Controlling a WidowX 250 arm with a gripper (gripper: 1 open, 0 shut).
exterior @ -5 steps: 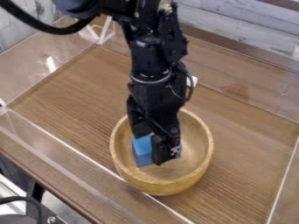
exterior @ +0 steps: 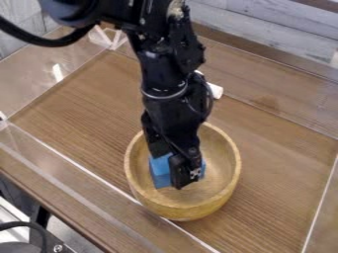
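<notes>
A wooden bowl [exterior: 207,203] stands near the front of the table. In it lies a blue object [exterior: 161,172], largely hidden behind the black gripper [exterior: 179,163], which reaches down into the bowl from above. The fingertips are at the blue object; whether they touch it I cannot tell. The gripper appears open, with its black fingers around or beside the object.
The wooden table [exterior: 73,109] is mostly clear to the left and right of the bowl. A small white item [exterior: 214,90] lies behind the arm. A black cable runs at the lower left, off the table edge.
The gripper has shifted very slightly within the bowl; the bowl stands where it was.
</notes>
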